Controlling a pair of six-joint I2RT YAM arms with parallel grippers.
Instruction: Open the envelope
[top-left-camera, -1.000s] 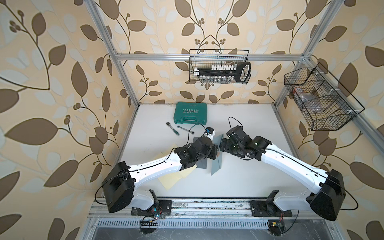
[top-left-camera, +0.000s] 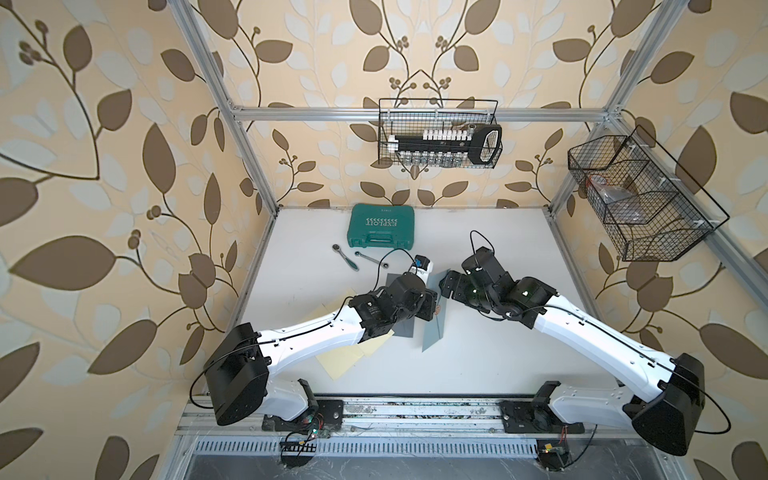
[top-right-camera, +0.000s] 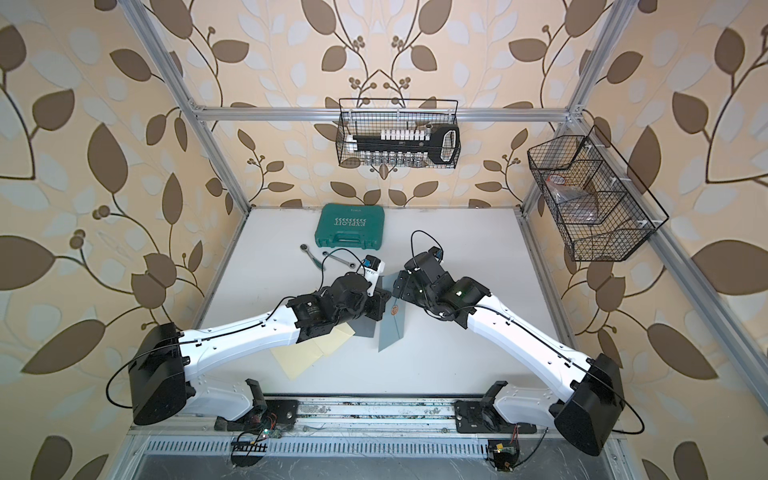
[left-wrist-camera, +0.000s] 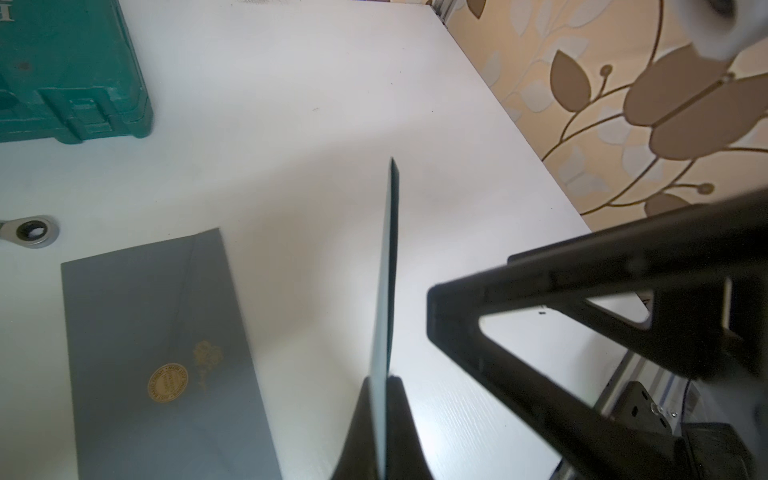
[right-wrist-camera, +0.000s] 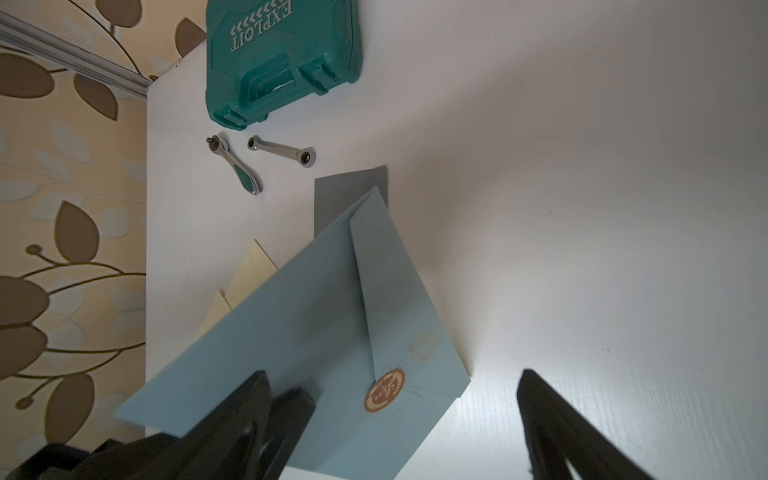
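A light blue envelope (right-wrist-camera: 320, 320) with a reddish-brown round seal (right-wrist-camera: 385, 390) is held up off the table, its pointed flap lying against the body. My left gripper is shut on it; in the left wrist view the envelope shows edge-on, rising between the fingers. To the right of the envelope, my right gripper stands open and close to it. One right finger (right-wrist-camera: 252, 412) overlaps the envelope in the right wrist view, while the other finger (right-wrist-camera: 552, 408) is over bare table. Whether the right fingers touch the paper, I cannot tell.
A dark grey envelope (left-wrist-camera: 160, 320) lies flat below, beside yellow envelopes (top-left-camera: 344, 360). Behind are a green case (top-left-camera: 381, 225), a ratchet (top-left-camera: 345, 257) and a wrench (right-wrist-camera: 280, 149). The table's right side (top-left-camera: 512, 240) is clear apart from the right arm.
The left arm and the blue envelope have stayed in place.
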